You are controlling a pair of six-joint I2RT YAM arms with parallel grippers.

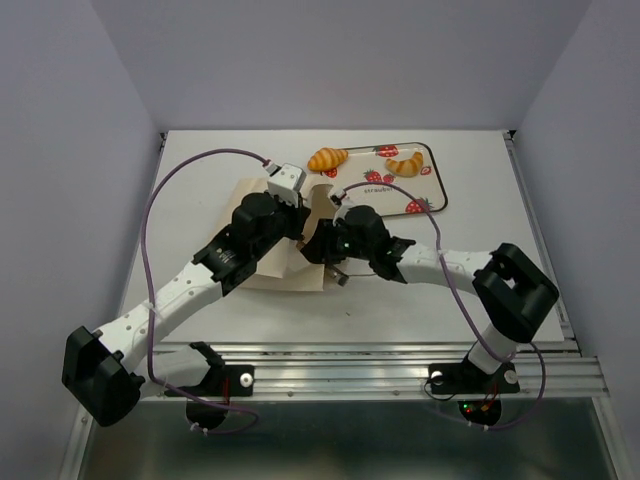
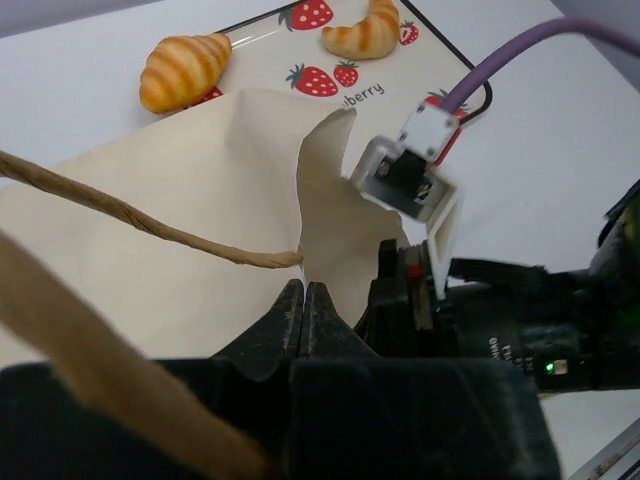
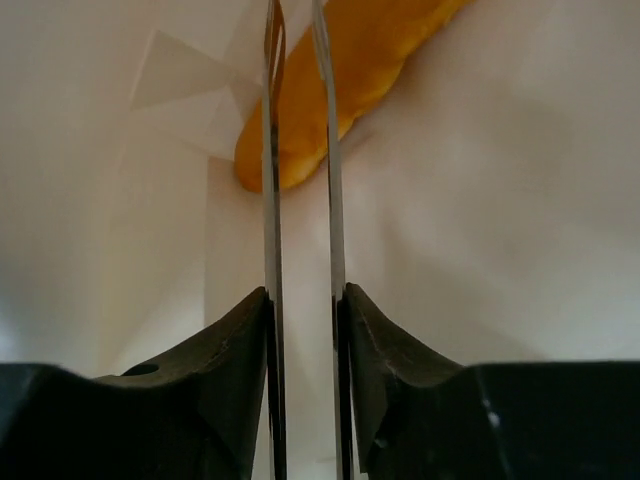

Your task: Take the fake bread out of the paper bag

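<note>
The cream paper bag (image 1: 240, 200) lies open on the table. My left gripper is shut at its mouth, beside a twisted paper handle (image 2: 150, 225); I cannot tell if anything thin is between its fingers. My right gripper is at the bag holding long metal tongs that reach inside, part open, a gap between them. An orange fake bread (image 3: 370, 50) lies in the bag beneath and around those tongs; whether they touch it is not clear.
Behind the bag a strawberry-patterned tray (image 1: 350, 190) has a croissant (image 1: 404, 165) on it, with another bread (image 1: 327, 159) at its left edge. The table is clear at the right and front left.
</note>
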